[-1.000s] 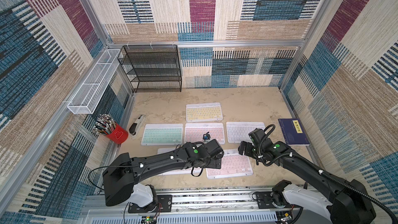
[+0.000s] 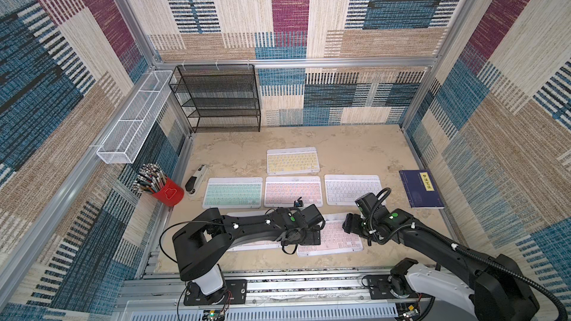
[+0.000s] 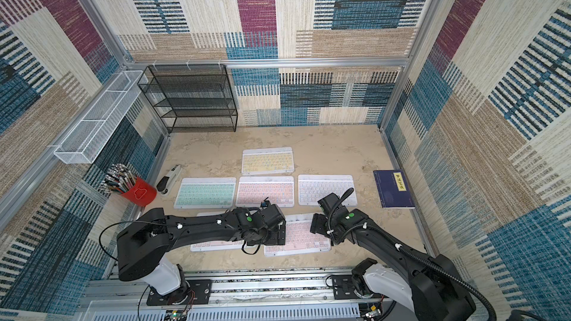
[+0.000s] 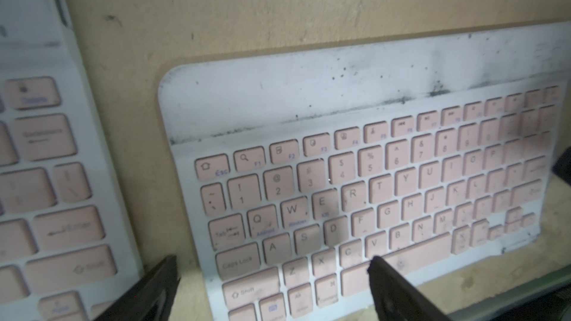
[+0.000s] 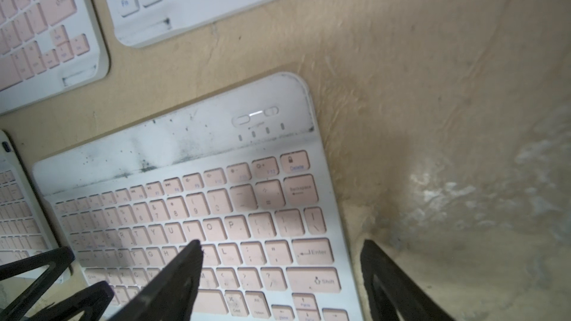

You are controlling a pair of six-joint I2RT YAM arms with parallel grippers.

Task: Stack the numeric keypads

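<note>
A pink-keyed white keyboard (image 2: pixel 342 239) lies flat at the front of the table, between both arms. My left gripper is open over its left end, one finger above the gap beside it and the other above its keys. My right gripper also stands open, its fingers on either side of the right edge. Neither gripper holds anything. A second pink keyboard (image 4: pixel 59 202) lies just left, mostly hidden under the left arm. Behind are a green keyboard (image 2: pixel 233 192), another pink one (image 2: pixel 293 191), a white one (image 2: pixel 352 189) and, farther back, a yellow one (image 2: pixel 292 160).
A red pen cup (image 2: pixel 170 193) and a white-and-black tool (image 2: pixel 195 179) stand at left. A blue book (image 2: pixel 421 189) lies at right. Black mesh shelves (image 2: pixel 217 104) stand at the back left. Bare tabletop shows at the back right.
Both grippers have come a little toward the table's front, the left one also shifting slightly right. The keyboards behind them have not moved.
</note>
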